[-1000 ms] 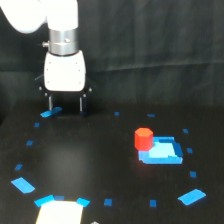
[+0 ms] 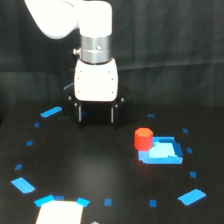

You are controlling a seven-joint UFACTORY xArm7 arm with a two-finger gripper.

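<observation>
A red six-sided block (image 2: 143, 139) shows at the back left corner of a small blue tray (image 2: 177, 151) with a pale inside. The block overlaps the tray's rim in view; whether it rests on the rim or stands just behind it I cannot tell. My gripper (image 2: 97, 118) hangs from the white arm, to the left of the block and farther back. Its two dark fingers are spread wide, and only empty space shows between them.
Blue tape marks (image 2: 191, 197) and small blue squares are scattered over the black table (image 2: 100, 165). A cream-coloured object (image 2: 59, 213) is cut off by the bottom edge at the left. Between it and the tray the table looks clear.
The arm and gripper have moved right and a little lower in view, closer to the red block. The fingers remain apart. Block and tray look unmoved.
</observation>
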